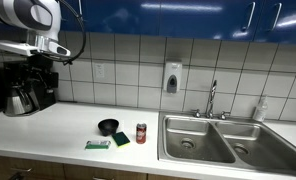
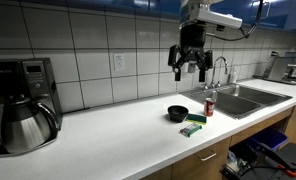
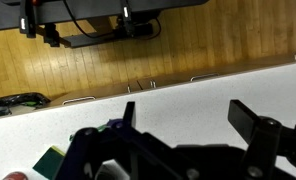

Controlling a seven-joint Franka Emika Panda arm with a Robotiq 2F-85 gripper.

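Note:
My gripper [image 2: 189,73] hangs open and empty in the air, well above the counter. In exterior view 1 it is at the upper left, in front of the coffee maker. A black bowl [image 1: 108,127] stands on the white counter, with a red can [image 1: 141,133] to its right. Between and in front of them lies a dark sponge with green on it [image 1: 121,138]. Nearer the front edge is a small green-and-white item [image 1: 97,145]. The wrist view shows the sponge [image 3: 48,162] at lower left; the gripper's fingers [image 3: 256,137] cover part of the counter.
A steel double sink [image 1: 228,140] with a faucet takes up the right side. The coffee maker [image 2: 28,105] stands at the counter's far left end. Blue cabinets [image 1: 168,18] hang above, and a soap dispenser [image 1: 172,77] is on the wall. Bare counter [image 2: 98,140] lies between coffee maker and bowl.

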